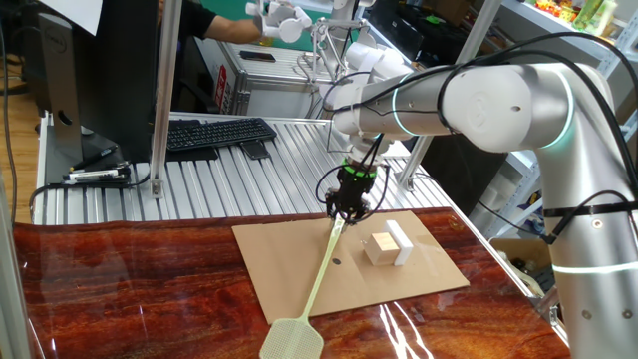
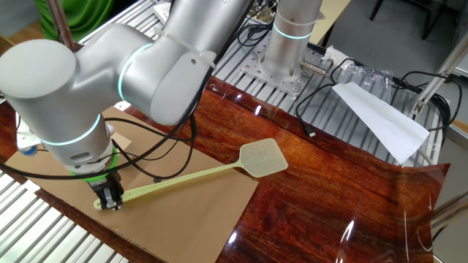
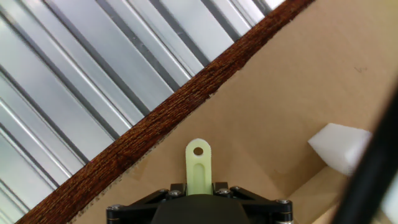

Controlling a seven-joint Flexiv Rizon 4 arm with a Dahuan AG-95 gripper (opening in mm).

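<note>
A pale green fly swatter (image 1: 321, 271) stretches from my gripper (image 1: 340, 216) across the cardboard toward the near table edge. Its mesh head (image 2: 264, 158) lies over the dark red wooden table in exterior view 2. The gripper is shut on the handle near its end. In the wrist view, the holed tip of the handle (image 3: 198, 163) pokes out beyond the black fingers (image 3: 177, 189), which sit on both sides of it. Whether the swatter's whole length touches the surface, I cannot tell.
A light wooden block (image 1: 380, 249) and a white block (image 1: 399, 242) stand on the cardboard sheet (image 1: 282, 261), right of the handle in exterior view 1. Behind the table runs a ribbed metal surface (image 1: 289, 160) with a keyboard (image 1: 221, 134). Wooden tabletop (image 1: 130, 284) left of the cardboard is clear.
</note>
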